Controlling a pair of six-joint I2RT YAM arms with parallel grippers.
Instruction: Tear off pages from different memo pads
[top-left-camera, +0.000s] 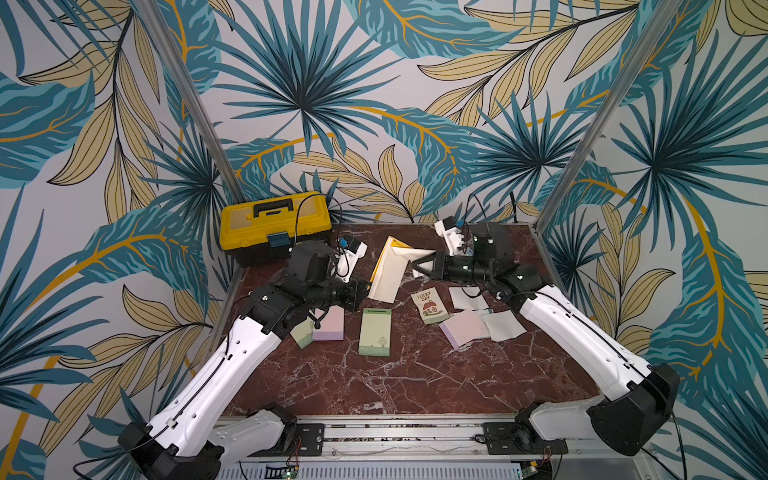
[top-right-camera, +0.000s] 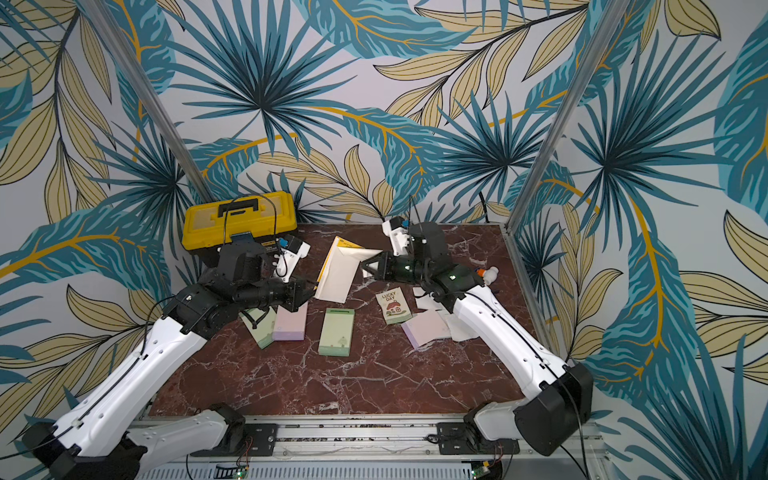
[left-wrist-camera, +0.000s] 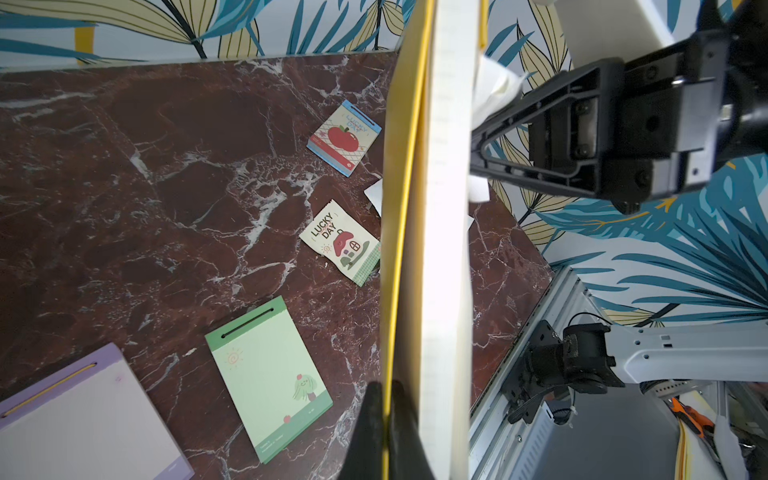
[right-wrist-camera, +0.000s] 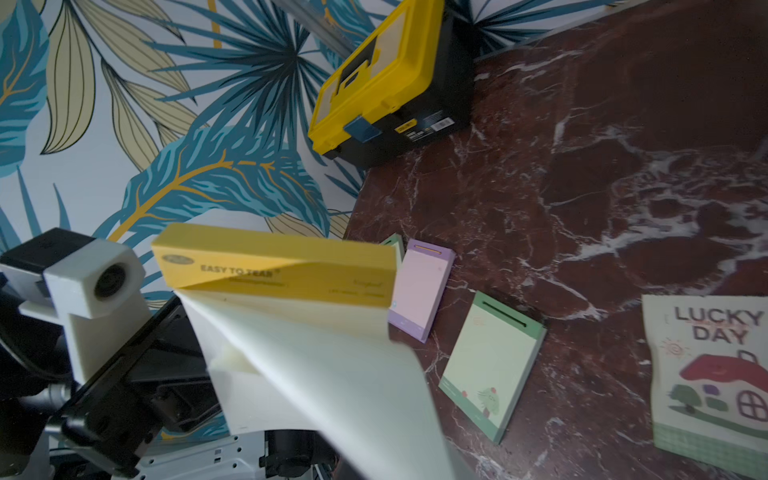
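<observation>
A yellow-bound memo pad (right-wrist-camera: 280, 260) marked "EASY TO TEAR" is held up off the table, its white page (top-left-camera: 389, 276) facing the right arm. My left gripper (top-left-camera: 367, 291) is shut on the pad; in the left wrist view the thin yellow cover (left-wrist-camera: 400, 240) runs down between its dark fingers. My right gripper (top-left-camera: 417, 265) is shut on the top white sheet (right-wrist-camera: 344, 372). That sheet bends away from the pad's face, but its upper edge still meets the yellow binding. In the right wrist view the curled paper hides my right fingertips.
On the table lie a green pad (top-left-camera: 375, 332), a purple pad (top-right-camera: 289, 323), a "LUCKY DAY" pad (top-left-camera: 429, 305), a pink pad (top-left-camera: 464, 329) and loose white sheets (top-left-camera: 505, 325). A tomato pad (left-wrist-camera: 344, 137) lies farther off. The yellow toolbox (top-left-camera: 274, 220) stands back left. The table's front is clear.
</observation>
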